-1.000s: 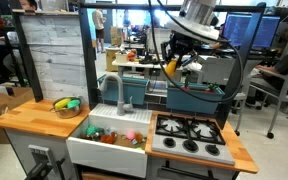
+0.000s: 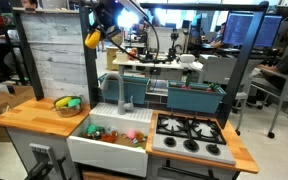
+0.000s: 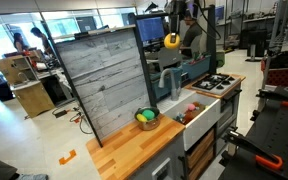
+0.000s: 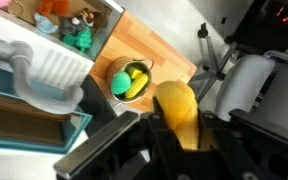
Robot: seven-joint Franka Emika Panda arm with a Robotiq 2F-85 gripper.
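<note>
An orange-yellow object (image 2: 92, 40) hangs high above the counter, and my gripper (image 2: 99, 29) is shut on it. In exterior view 2 the same object (image 3: 171, 41) shows in front of the upper dark frame. It fills the gap between the fingers in the wrist view, where the orange object (image 4: 178, 112) looks rounded and smooth; its exact kind is hard to tell. A round bowl (image 2: 68, 106) with yellow and green things in it stands on the wooden counter to the left. From the wrist, the bowl (image 4: 130, 80) lies above and left of the held object.
Several toys lie in the white sink (image 2: 114, 140) right of the bowl. A grey tap (image 2: 124, 95) rises behind it. The stove (image 2: 192, 135) is further right. Bare wood (image 2: 34, 118) is free left of the bowl.
My gripper has swung left with the orange object, from above the stove, past the sink, to higher up near the bowl's side. The bowl and sink look unchanged.
</note>
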